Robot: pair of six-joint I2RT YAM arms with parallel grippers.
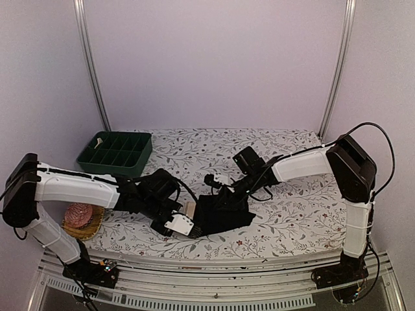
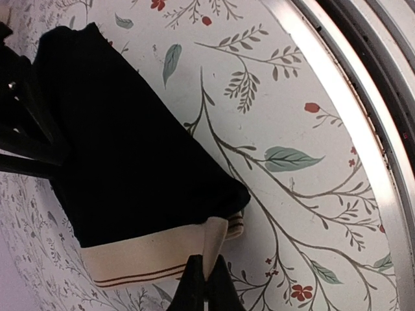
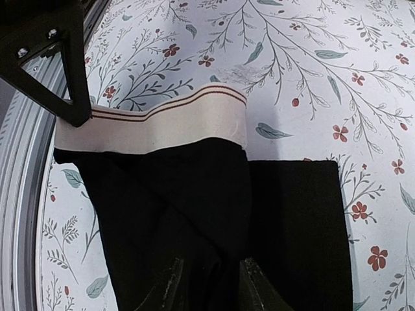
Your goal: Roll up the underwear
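The underwear is black cloth (image 1: 228, 221) with a cream waistband (image 2: 133, 256) striped in dark red, lying folded at the table's front middle. A pinched bit of that waistband rises from between the tips of my left gripper, which is shut on it at the front corner. My right gripper is over the black fabric, its fingers (image 3: 170, 284) apart, with a raised crease of cloth showing between them. In the right wrist view, part of the left gripper touches the waistband's end.
A green divided box (image 1: 117, 153) stands at the back left. In front of it sits a woven basket (image 1: 97, 223) holding something pink. Bare patterned table (image 1: 295, 223) lies to the right, and the metal front edge (image 1: 207, 264) runs close by.
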